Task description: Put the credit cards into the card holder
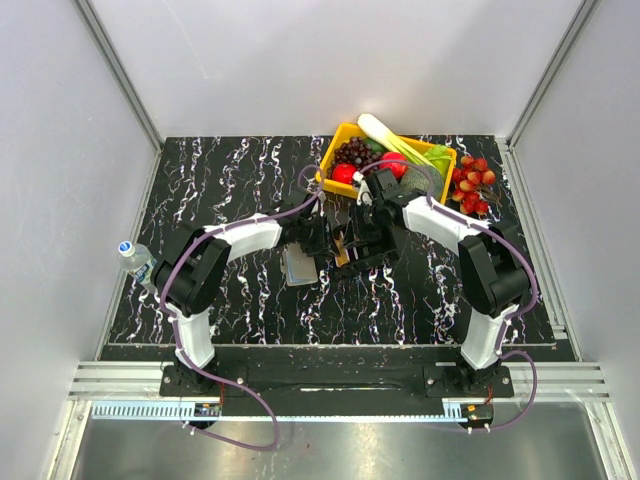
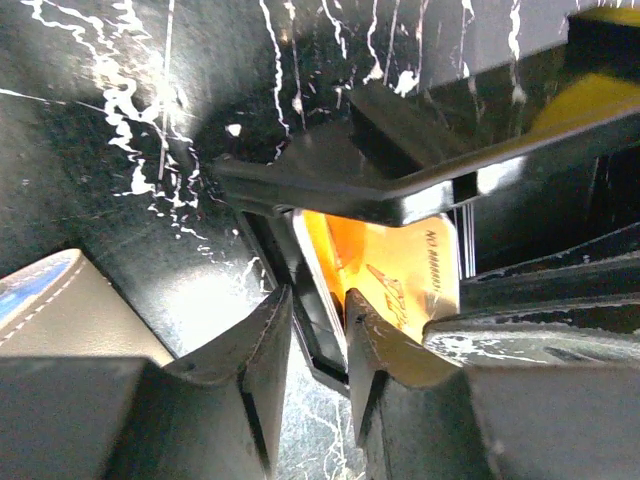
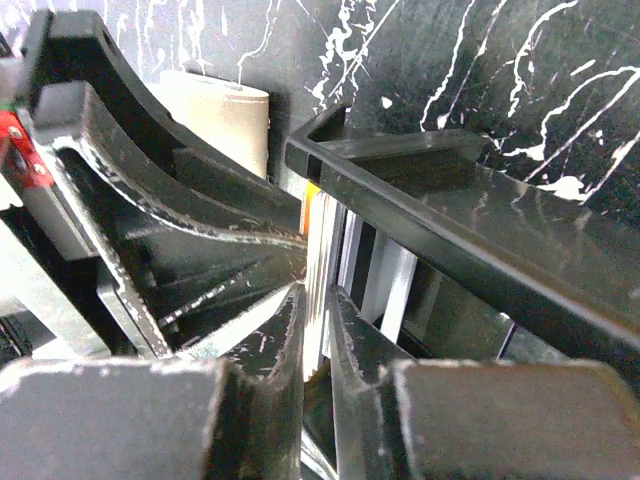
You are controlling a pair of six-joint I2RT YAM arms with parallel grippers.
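The black card holder (image 1: 375, 262) is at the middle of the table and looks askew in the top view. Orange-faced cards (image 2: 385, 270) stand upright at its left end, their edges (image 3: 319, 260) packed side by side. My left gripper is open, its tips on either side of the holder's end wall and near the cards' edge. In the right wrist view, the card edges run between the close-set tips of my right gripper; whether it pinches them cannot be told. Both grippers hide much of the holder from above.
A tan, flat-topped block (image 1: 300, 266) lies just left of the holder. Behind stands a yellow basket (image 1: 325, 172) of fruit and vegetables, with red fruit (image 1: 474, 180) to its right. A bottle (image 1: 137, 262) is at the far left. The front table is clear.
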